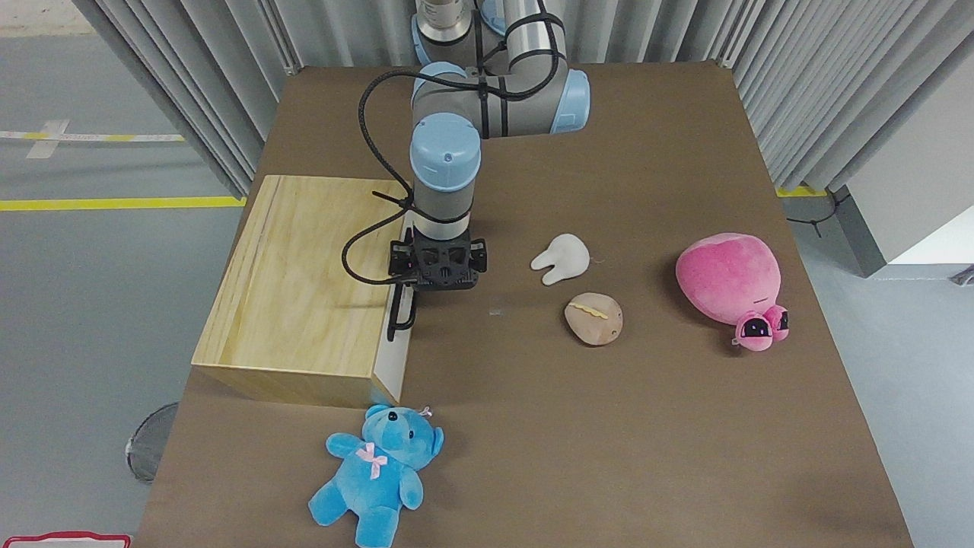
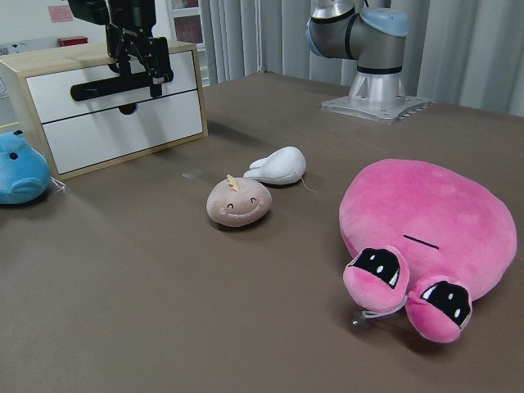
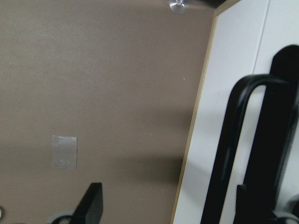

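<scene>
A wooden cabinet [image 1: 288, 283] with two white drawers stands on the left of the table; the upper drawer [image 2: 176, 73] carries a long black handle [image 3: 223, 158]. My gripper [image 2: 146, 70] is down at that handle, in front of the drawer face. In the wrist view its fingers are apart, one over the table and one at the handle's near end. In the front view the gripper's body hides the fingertips.
A blue bear [image 1: 374, 479] lies in front of the cabinet. To the right are a white plush [image 1: 566, 259], a tan plush [image 1: 593, 319] and a pink plush [image 1: 726, 278]. The table's near right is clear.
</scene>
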